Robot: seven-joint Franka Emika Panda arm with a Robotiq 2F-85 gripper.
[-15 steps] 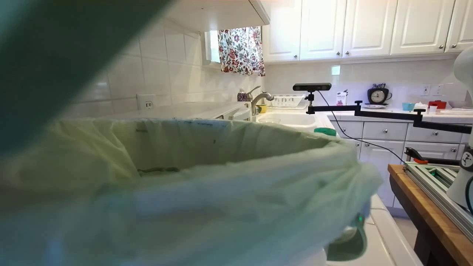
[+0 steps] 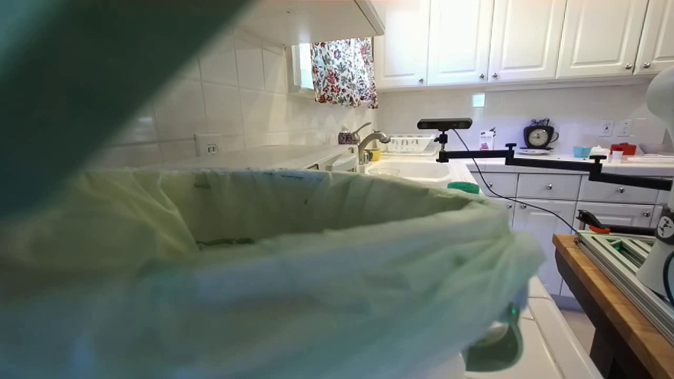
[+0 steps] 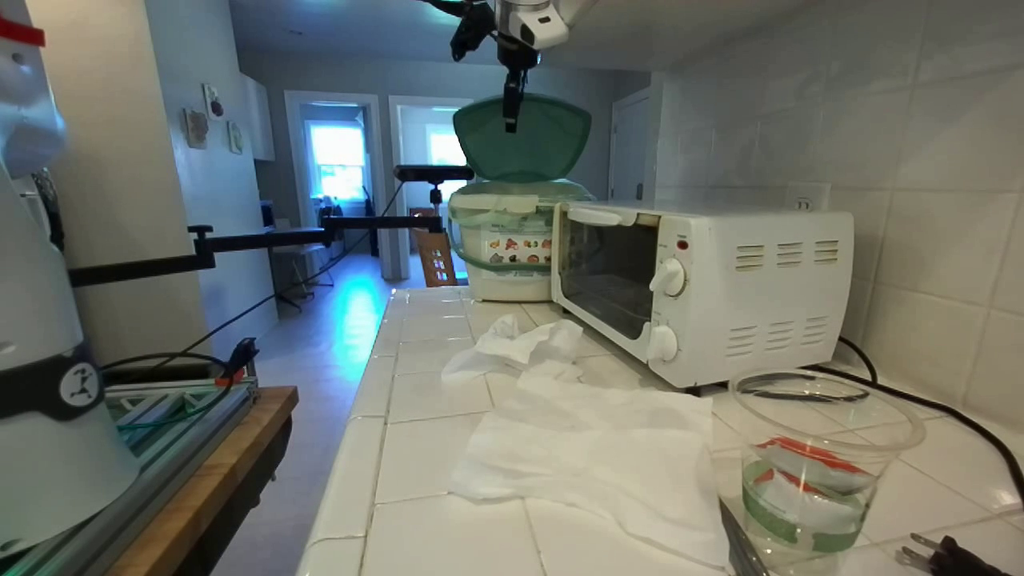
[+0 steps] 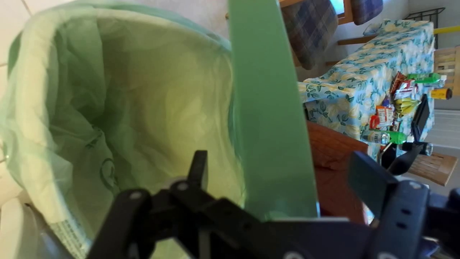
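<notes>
A green lid [image 3: 523, 144] stands raised at the back of a lined bin [image 3: 509, 216] on the counter's far end. My gripper [image 3: 511, 120] hangs over the bin, in front of the upright lid in that view. From the wrist, the gripper is open, its black fingers [image 4: 198, 170] wide apart. The lid [image 4: 276, 112] appears edge-on between them, with space on both sides; contact does not show. A pale green bag [image 4: 151, 86] lines the bin, which looks mostly empty. In exterior view 1 the bag's rim [image 2: 354, 259] fills the foreground and the gripper is out of sight.
A white toaster oven [image 3: 758, 288] stands beside the bin. Nearer lie crumpled paper towels [image 3: 605, 442] and a clear plastic cup [image 3: 816, 470] with wrappers inside. A black camera arm [image 3: 317, 235] reaches over the aisle. Beyond the bin, a cloth-covered table [image 4: 340, 92] holds groceries.
</notes>
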